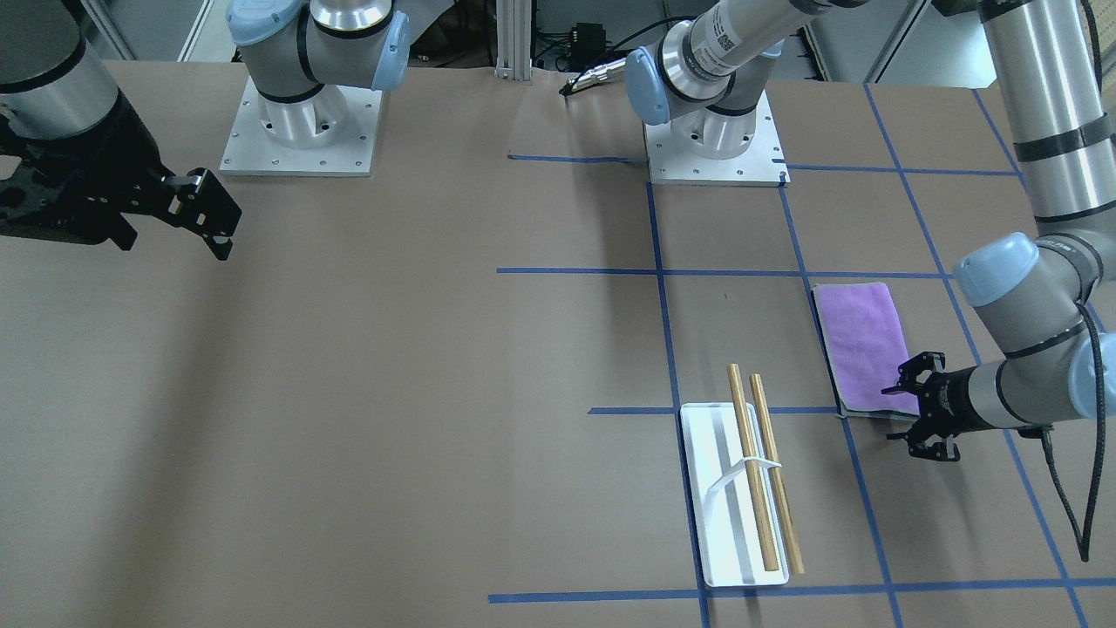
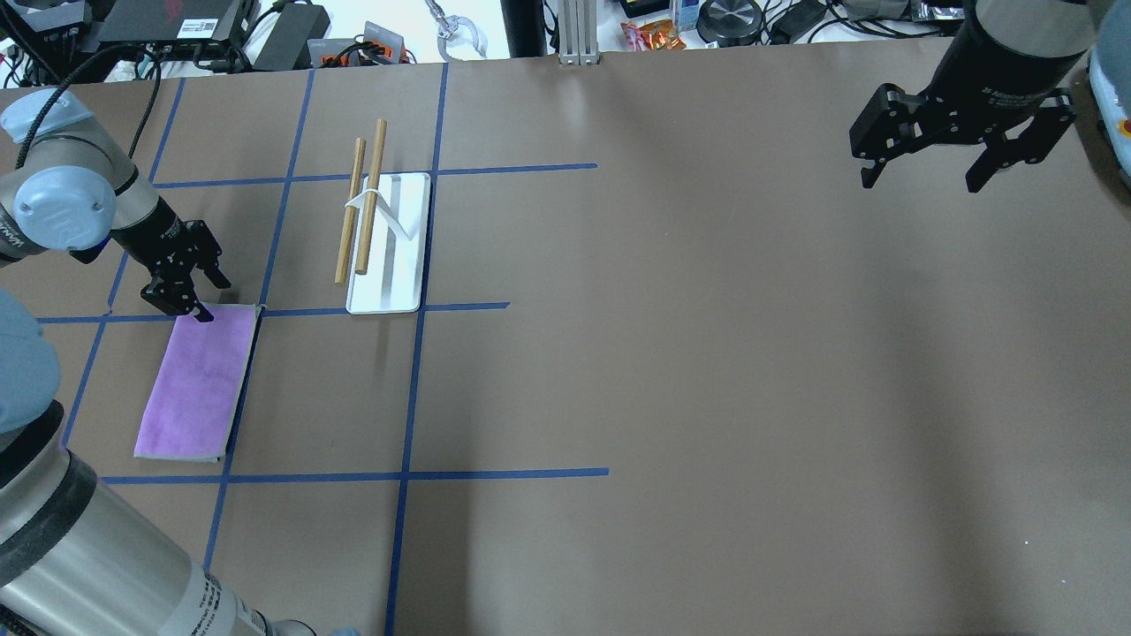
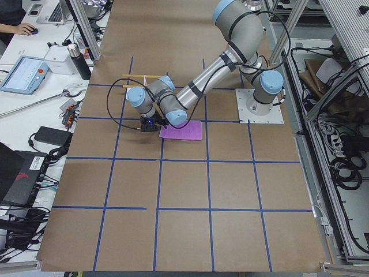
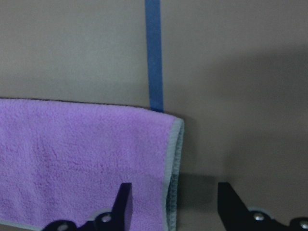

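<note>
A purple cloth (image 1: 860,335) with a grey-green edge lies flat on the taped table, below and beside the arm's gripper (image 1: 910,408). In the top view the gripper (image 2: 212,295) is at the cloth's (image 2: 196,387) upper end. In the left wrist view the fingers of the gripper stand apart either side of the cloth's grey hemmed edge (image 4: 171,168), with nothing seen held; the gripper is open.
A white tray (image 1: 717,534) with two wooden sticks (image 1: 785,513) lies beside the cloth toward the front. Another arm's black gripper (image 2: 954,143) hangs at the other side. The table's middle is clear.
</note>
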